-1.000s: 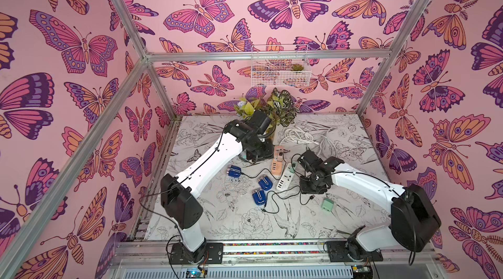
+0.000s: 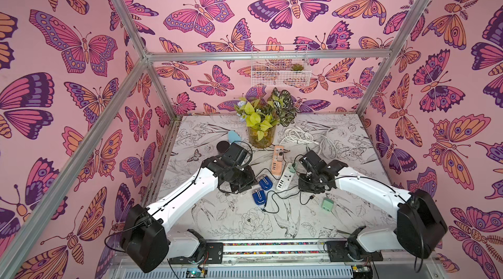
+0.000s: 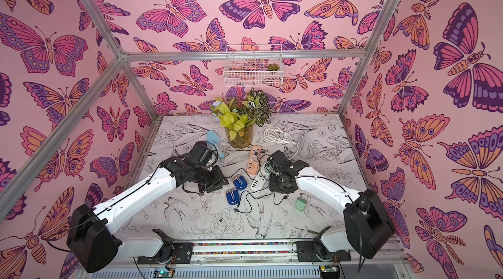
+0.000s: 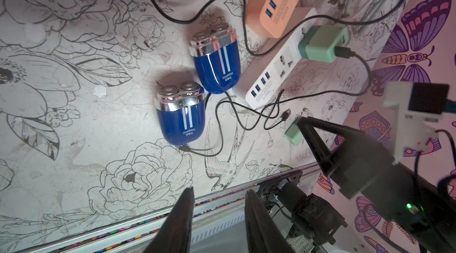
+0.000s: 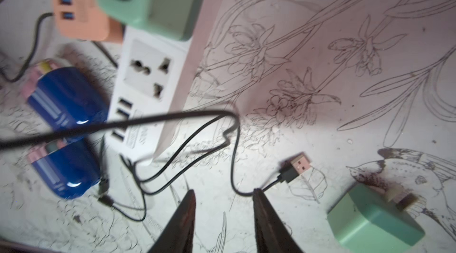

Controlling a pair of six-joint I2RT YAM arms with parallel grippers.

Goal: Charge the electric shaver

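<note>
Two blue shavers with silver heads lie on the table, an upper one [image 4: 217,63] and a lower one [image 4: 182,119]. A black cable end [image 4: 186,148] meets the lower shaver's base; whether it is plugged in is unclear. The white power strip [image 4: 267,75] lies beside the upper shaver, with a green adapter [image 4: 319,43] in it. A loose USB plug [image 5: 294,165] rests near a green block adapter [image 5: 372,219]. My left gripper is open and empty over the table, left of the shavers. My right gripper is open and empty, right of the white strip.
An orange strip [image 2: 277,161] lies behind the white one, with a plug in it. A potted plant [image 2: 262,133] and coiled white cables [image 2: 298,135] stand at the back. The front of the table [image 2: 230,229] is clear.
My left arm has swung from the orange strip leftward and toward the front, covering the third blue shaver seen earlier. The right arm has shifted only slightly.
</note>
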